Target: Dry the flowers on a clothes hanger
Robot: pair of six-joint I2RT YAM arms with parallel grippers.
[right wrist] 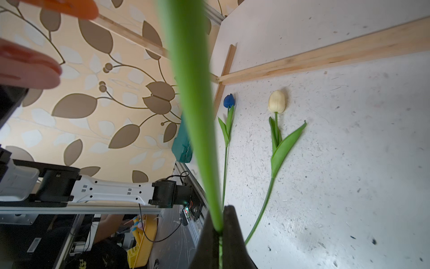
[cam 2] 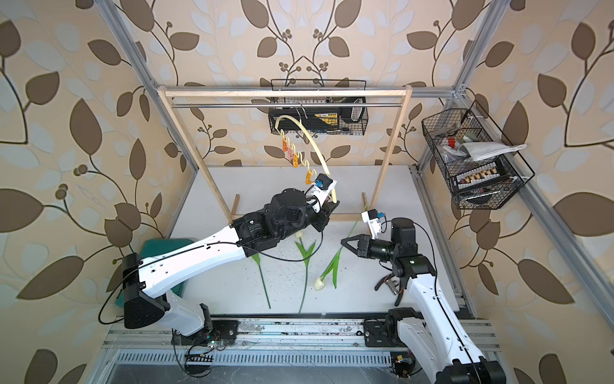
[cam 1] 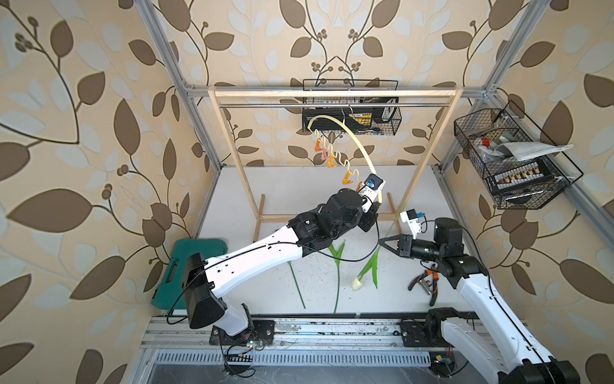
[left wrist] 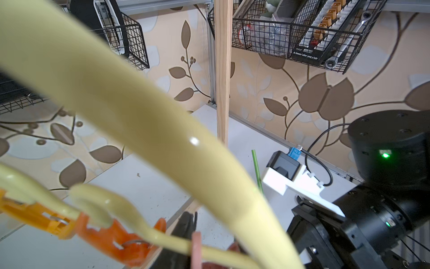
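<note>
A pale yellow clothes hanger [cam 1: 350, 133] hangs tilted from the rack's metal rod, with orange and pink clips [cam 1: 330, 160] along it. My left gripper [cam 1: 372, 217] is at the hanger's low right end. In the left wrist view a black finger [left wrist: 179, 242] lies beside a pink clip; whether it grips that is hidden. A white tulip [cam 1: 357, 283] is held bloom down, its green stem [right wrist: 192, 112] pinched in my right gripper, the stem's end pointing up toward the hanger. On the table lie a second white tulip [right wrist: 277, 102] and a blue tulip [right wrist: 228, 100].
The wooden rack [cam 1: 224, 137] frames the hanger, its base bar crossing the table. Wire baskets [cam 1: 511, 160] hang at the back and right. Pliers [cam 1: 427, 281] lie near the right arm, and a teal case [cam 1: 185, 268] stands at the left.
</note>
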